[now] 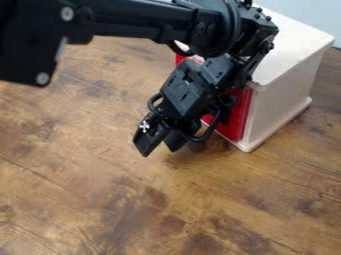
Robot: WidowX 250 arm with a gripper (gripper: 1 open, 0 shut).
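My black gripper hangs low over the wooden floor, angled down and to the left from the arm's wrist, in front of a white box with a red front face. The gripper body hides much of the red face. Its two finger parts point downward; whether they are open or shut is unclear, and no object shows between them.
The wooden floor is clear to the left and in the foreground. The white box takes up the upper right, with a pale wall behind it. The upper arm crosses the top left of the view.
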